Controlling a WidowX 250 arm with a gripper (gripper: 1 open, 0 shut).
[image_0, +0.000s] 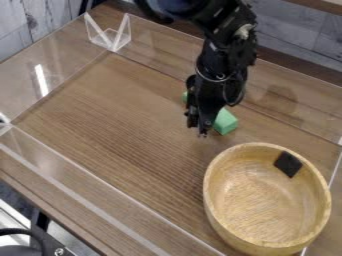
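Observation:
The black robot gripper (203, 110) reaches down from the top of the view to the middle of the wooden tray. Beside it and partly behind it lies a green object (219, 122), its upper part hidden by the gripper. Whether the fingers hold anything, or how far they stand apart, is hard to tell.
A round tan bowl (261, 205) with a black patch on its rim fills the lower right. A clear V-shaped piece (110, 32) stands at the back left. The left and middle of the wooden floor (107, 130) are clear.

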